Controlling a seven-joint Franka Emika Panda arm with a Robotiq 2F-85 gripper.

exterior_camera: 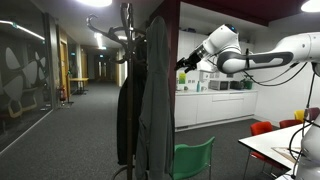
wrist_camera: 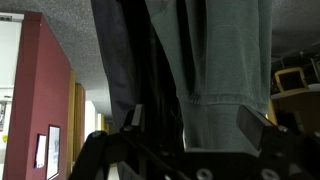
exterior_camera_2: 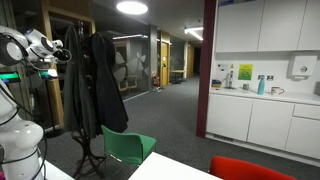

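A grey coat [exterior_camera: 157, 105] and a black coat [exterior_camera: 124, 112] hang on a dark coat stand [exterior_camera: 128, 40]. My arm reaches toward them from the right in exterior view 1, with the gripper [exterior_camera: 182, 77] at about the height of the coats' upper part. The wrist view has the grey coat [wrist_camera: 225, 65] and black coat [wrist_camera: 122, 62] ahead of the gripper. Its dark fingers [wrist_camera: 250, 125] are wide apart, and no cloth appears held between them. How far the coats are from the fingertips is hard to tell.
A green chair [exterior_camera_2: 130, 148] stands near the coat stand, by a white table [exterior_camera_2: 175, 168]. A red chair [exterior_camera_2: 245, 170] is at the table's right. White cabinets [exterior_camera_2: 265, 120] line the back wall. The corridor floor [exterior_camera: 85, 125] is open.
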